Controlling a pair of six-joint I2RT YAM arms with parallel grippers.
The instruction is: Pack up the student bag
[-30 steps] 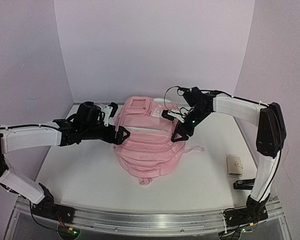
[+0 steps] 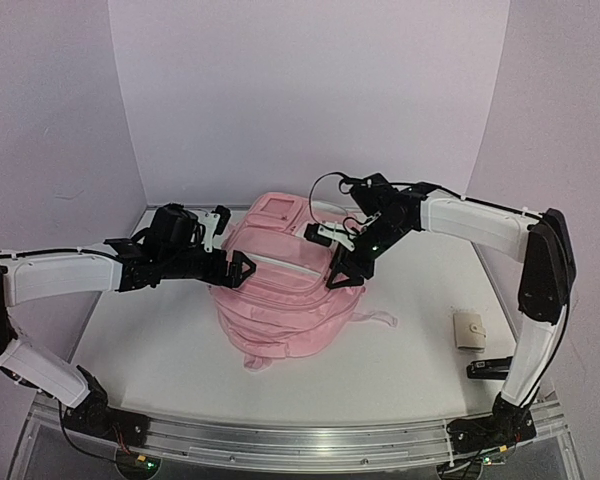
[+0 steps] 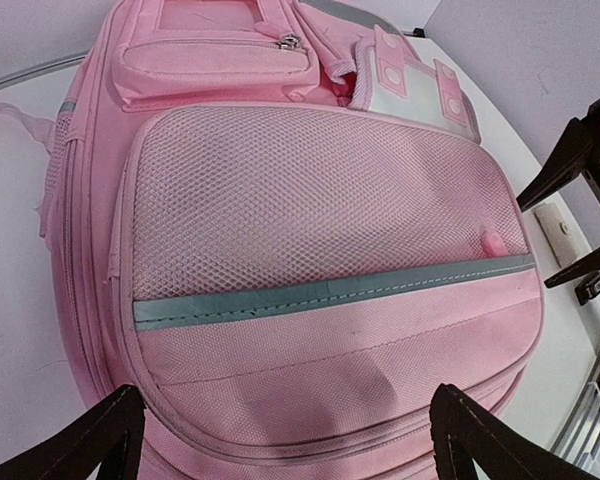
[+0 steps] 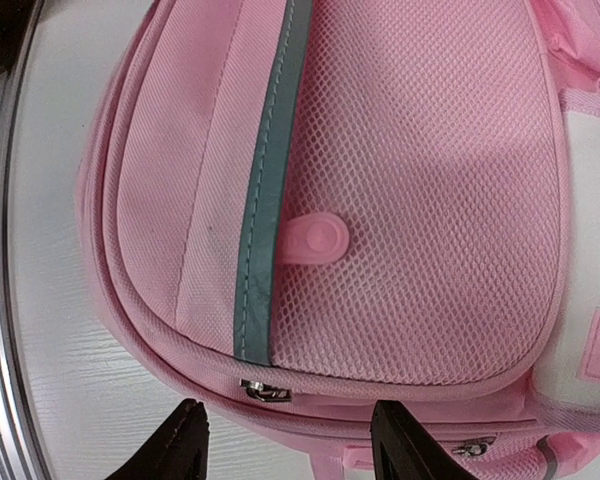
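A pink backpack [image 2: 280, 318] lies in the middle of the table, its flap with a grey stripe [image 3: 330, 292] facing up. At its left side, my left gripper [image 2: 242, 268] stands open above the edge, with only the bag's fabric in view below its spread fingers [image 3: 115, 440]. Over the bag's right edge is my right gripper, open; its two fingers stand apart near a zip pull [image 4: 265, 391] on the seam. A pink tab [image 4: 315, 238] lies by the grey stripe. The bag's inside is hidden.
On the right of the table lie a beige wallet-like item [image 2: 469, 331] and a black object [image 2: 489, 369]. A strap [image 2: 375, 317] trails out on the bag's right. The table's left and front are clear.
The backpack has shifted left and turned slightly, its lower end swinging left. My right gripper moved left along with it; the left gripper has moved only a little.
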